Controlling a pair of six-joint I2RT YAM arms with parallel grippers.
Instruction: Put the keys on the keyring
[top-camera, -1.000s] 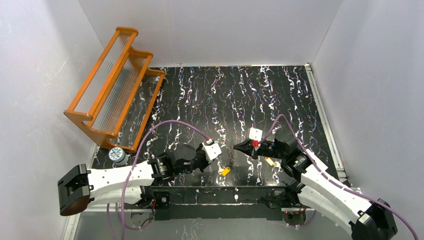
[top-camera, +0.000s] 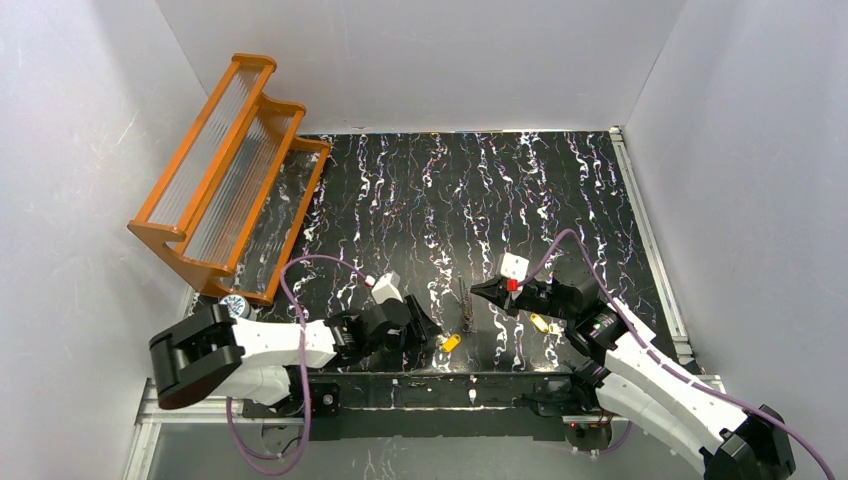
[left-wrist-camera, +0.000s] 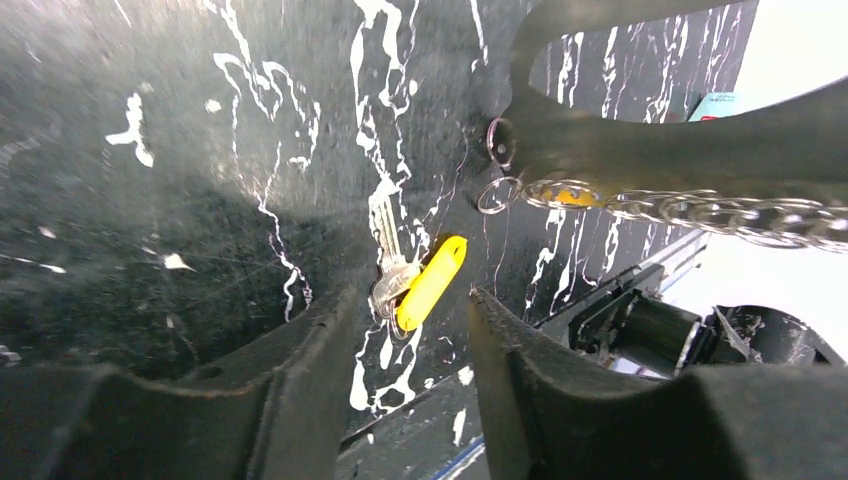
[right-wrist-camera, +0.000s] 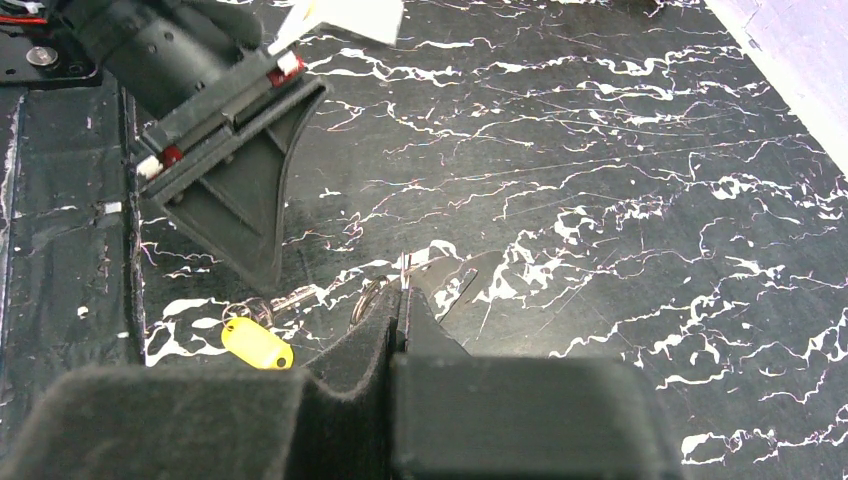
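Observation:
A yellow-tagged bunch of keys lies on the dark marbled table; the left wrist view shows its yellow tag (left-wrist-camera: 431, 284) and silver keys (left-wrist-camera: 394, 262). My left gripper is open above it, one finger to each side of the tag's lower end, with nothing held. A flat metal keyring plate (left-wrist-camera: 640, 150), edged with linked metal rings (left-wrist-camera: 690, 210), stands off the table to the right in that view. Thin metal of it shows at the tips of my right gripper, which is shut on it; the fingers hide part of it.
A second yellow tag (top-camera: 539, 323) lies beside the right arm. A wooden shelf (top-camera: 235, 180) fills the back left, with a small round tin (top-camera: 236, 306) in front of it. The table's back and middle are clear.
My left gripper has swung round and come down, its fingers now near the tagged keys. The right arm stays almost still.

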